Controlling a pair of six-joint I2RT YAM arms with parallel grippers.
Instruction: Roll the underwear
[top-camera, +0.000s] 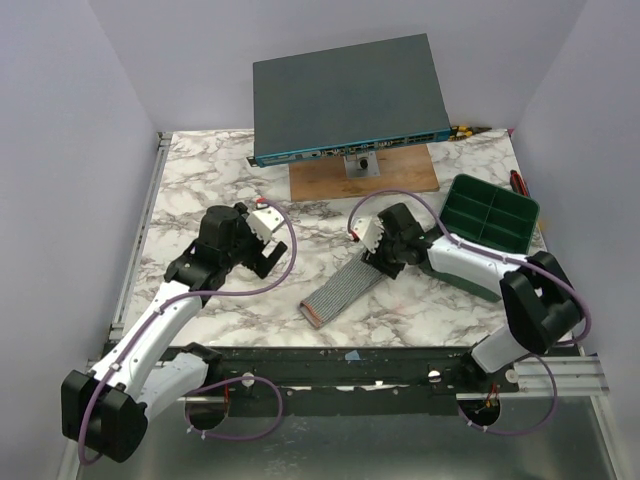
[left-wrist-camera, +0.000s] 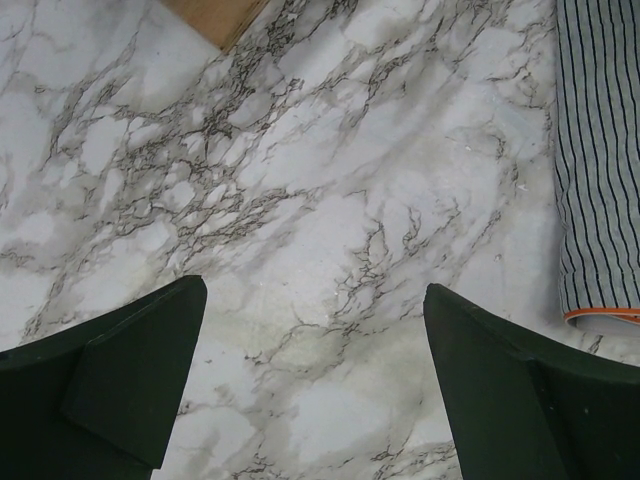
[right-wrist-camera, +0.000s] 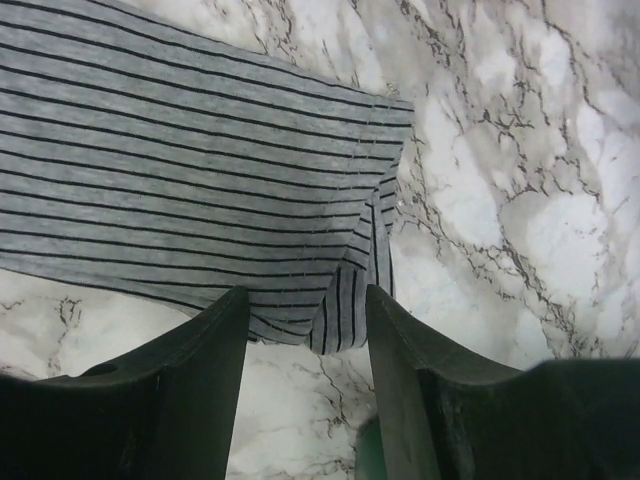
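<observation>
The grey striped underwear (top-camera: 340, 290) lies flat and elongated on the marble, its orange-banded end toward the front edge. In the right wrist view its far end (right-wrist-camera: 200, 160) has a crumpled fold. My right gripper is over that end, fingers part apart, nothing clearly held. My left gripper is open over bare marble to the left of the underwear, whose orange edge (left-wrist-camera: 600, 310) shows at the right of the left wrist view.
A green divided bin (top-camera: 490, 210) stands at the right, close to the right arm. A wooden board (top-camera: 310, 180) with a dark screen is at the back. The table's left side is clear.
</observation>
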